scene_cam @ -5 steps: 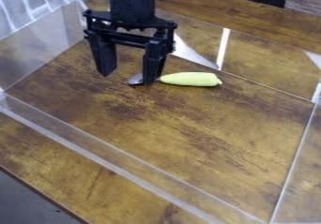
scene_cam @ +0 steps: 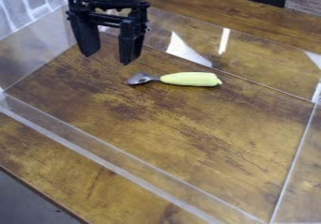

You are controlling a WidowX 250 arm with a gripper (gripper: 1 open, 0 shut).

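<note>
My black gripper (scene_cam: 108, 40) hangs open in the upper left, above the wooden surface, with nothing between its fingers. Below and to the right of it lies a spoon (scene_cam: 142, 79) with its metal bowl pointing left and a pale yellow-green handle (scene_cam: 190, 79) pointing right. The spoon rests on the wood, apart from the gripper.
Clear, low transparent walls (scene_cam: 126, 167) surround the wooden work area (scene_cam: 175, 143). A white slatted rail stands at the top left and a dark strip runs along the back right. The middle and front of the area are bare.
My gripper has moved up and away toward the back left, uncovering more of the spoon. The spoon lies where it was.
</note>
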